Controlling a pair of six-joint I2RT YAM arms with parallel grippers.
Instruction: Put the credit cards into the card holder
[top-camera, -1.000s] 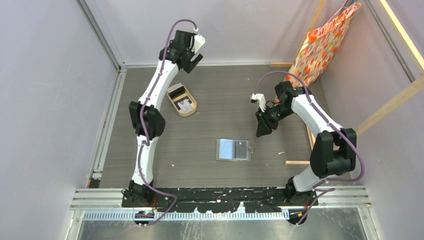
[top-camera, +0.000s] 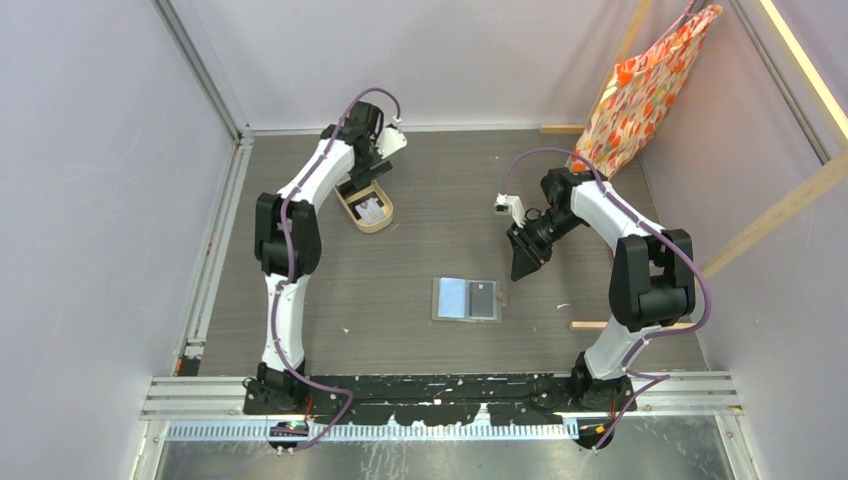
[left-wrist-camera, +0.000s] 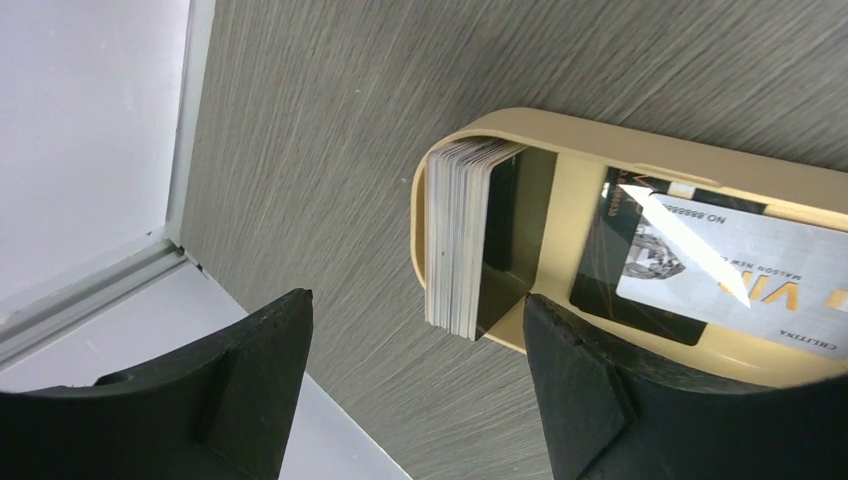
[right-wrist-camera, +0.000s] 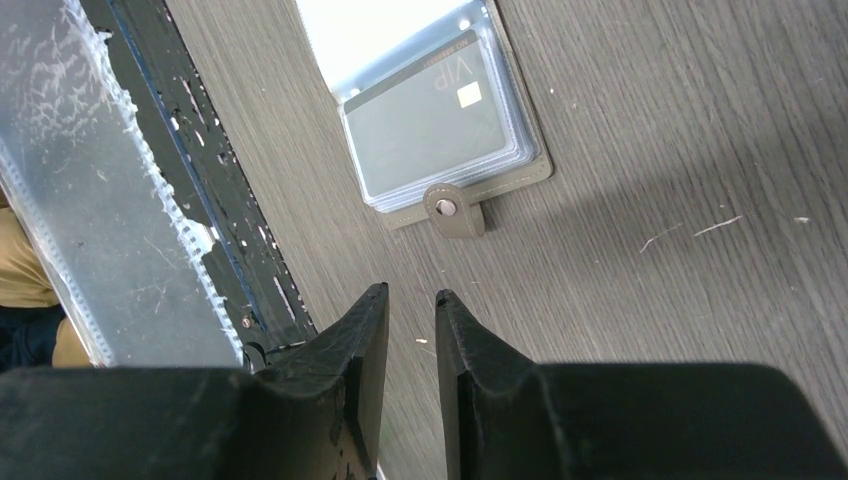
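Note:
Upright credit cards (left-wrist-camera: 462, 238) stand packed at one end of a tan box (left-wrist-camera: 600, 145), and printed cards (left-wrist-camera: 740, 265) lie flat at its other end. My left gripper is above the standing cards, its fingers well apart on either side of them, touching nothing that I can see. The open card holder (right-wrist-camera: 440, 120), with clear sleeves and a snap tab, lies on the table and shows a grey VIP card (right-wrist-camera: 425, 120) in its sleeve. My right gripper hangs near the holder's tab side, its fingers a small gap apart and empty.
Bare table (top-camera: 440, 210) separates the box from the card holder. A patterned cloth (top-camera: 650, 90) hangs at the back right beside wooden bars. The back wall's edge (left-wrist-camera: 180, 150) runs close to the box.
My left gripper has come down and toward the front, from behind the box to over its far end. The right arm has shifted slightly left and forward. Box and holder have stayed put.

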